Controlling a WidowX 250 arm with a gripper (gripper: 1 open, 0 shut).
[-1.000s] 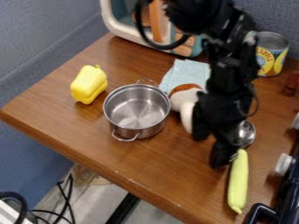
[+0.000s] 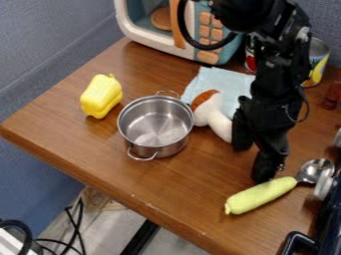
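Note:
The black gripper (image 2: 266, 164) is low over the right side of the wooden table, just above the pale yellow handle of a spoon that lies diagonally, the handle's upper end near the fingers. A metal spoon (image 2: 317, 170) bowl forms its right end. A white and brown plush toy (image 2: 209, 112) sits left of the arm, beside a steel pot (image 2: 155, 128) with two handles.
A yellow pepper (image 2: 102, 96) lies at the left. Behind are a light blue cloth (image 2: 216, 83), a toy microwave (image 2: 160, 20), cans and a small brown bottle (image 2: 332, 96). Black items line the right front edge. The front left tabletop is clear.
Since a second ago the arm has shifted slightly, the spoon's handle has turned from near vertical to diagonal, and the spoon's bowl lies farther right.

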